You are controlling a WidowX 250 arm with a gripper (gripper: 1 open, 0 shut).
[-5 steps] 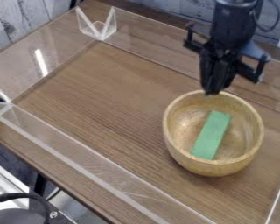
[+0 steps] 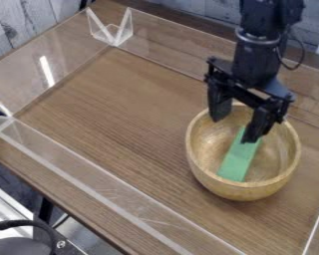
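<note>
A wooden bowl point(image 2: 207, 146) sits on the wooden table with a green oblong block point(image 2: 237, 155) inside it. My gripper point(image 2: 243, 119) is open, coming down from the top of the view over the back part of the bowl, above the far end of the block. Nothing shows held between its fingers.
The wooden table point(image 2: 96, 129) is largely clear to the left and front. A clear plastic V-shaped piece point(image 2: 111, 29) stands at the back left. A dark coiled item point(image 2: 23, 237) lies at the bottom left corner, off the tabletop.
My gripper has come down from the back of the table to over the bowl. The bowl and block look unmoved.
</note>
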